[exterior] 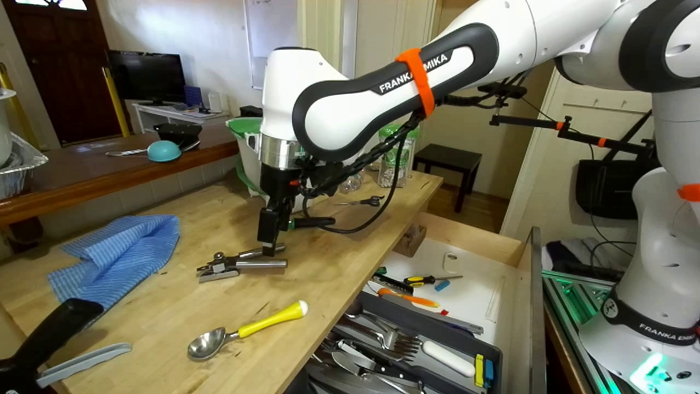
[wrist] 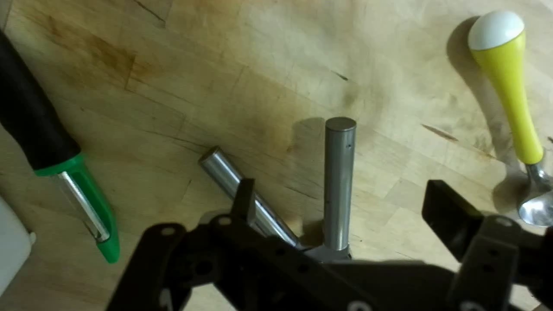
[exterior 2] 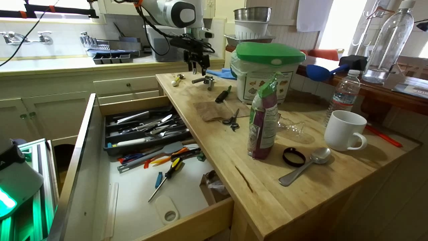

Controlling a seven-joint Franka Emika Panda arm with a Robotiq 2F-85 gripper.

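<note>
On the wooden counter lies a metal can opener (exterior: 226,264) with two round steel handles (wrist: 339,181) spread in a V. Low over those handles hangs my gripper, its fingers wide apart. In the wrist view one finger (wrist: 243,199) crosses over the slanted handle, while the other finger (wrist: 451,217) stands over bare wood to the right. The straight handle shows in the gap, with nothing gripped. The can opener's head is hidden there behind the gripper body.
An ice cream scoop (exterior: 269,319) with a yellow handle and a green-black peeler (wrist: 77,186) flank the can opener. A blue cloth (exterior: 121,253) lies farther left. The white bin (exterior 2: 260,80) stands close by. Below the counter edge, an open drawer (exterior 2: 132,201) holds utensils.
</note>
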